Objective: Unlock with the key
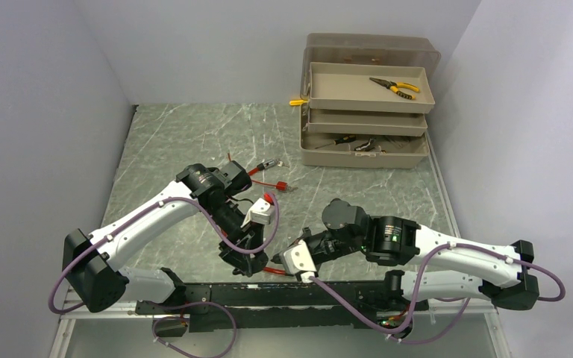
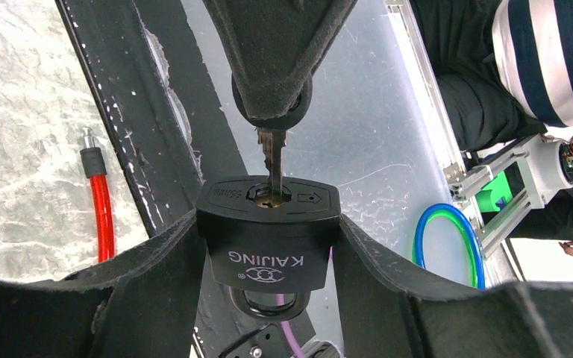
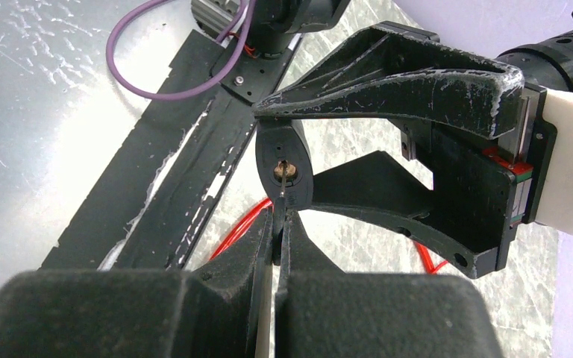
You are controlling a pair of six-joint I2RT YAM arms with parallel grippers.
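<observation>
A black padlock (image 2: 267, 242) is clamped in my left gripper, its keyhole facing up in the left wrist view and its shackle below. The key (image 2: 272, 156) points into the keyhole, its toothed blade partly exposed. My right gripper is shut on the key, seen end-on in the right wrist view against the padlock's keyhole (image 3: 285, 170). From the top view both grippers (image 1: 289, 261) meet near the front edge, with the lock and key mostly hidden by the arms.
A tool case (image 1: 365, 159) with pliers stands at the back right. Red-handled tools (image 1: 281, 186) and red cables lie behind and under the arms. The back left of the marble surface is clear. A person sits beyond the front edge in the left wrist view.
</observation>
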